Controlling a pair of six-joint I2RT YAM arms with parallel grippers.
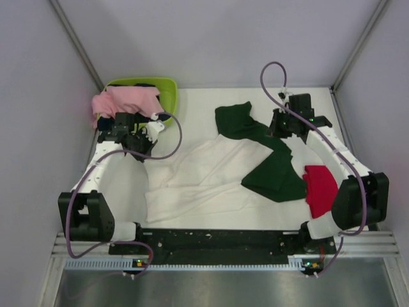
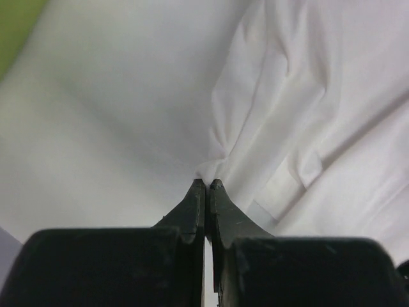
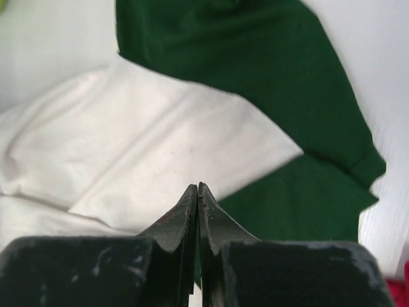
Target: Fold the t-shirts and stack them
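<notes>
A dark green T-shirt (image 1: 275, 176) and a white T-shirt (image 1: 214, 160) lie overlapping on the table, part of the green one spread beyond the white one's far edge. My left gripper is shut on the left corner of the white T-shirt, whose cloth bunches up to the fingertips. Over on the right, my right gripper is shut with nothing between its fingers. Below it the green T-shirt (image 3: 255, 57) and the white one (image 3: 160, 147) lie outside those fingers.
A lime green basket (image 1: 167, 96) with pink and dark cloth stands at the back left. Red folded cloth (image 1: 321, 190) lies at the right, partly under the right arm. Bare white tabletop (image 1: 198, 105) shows at the back.
</notes>
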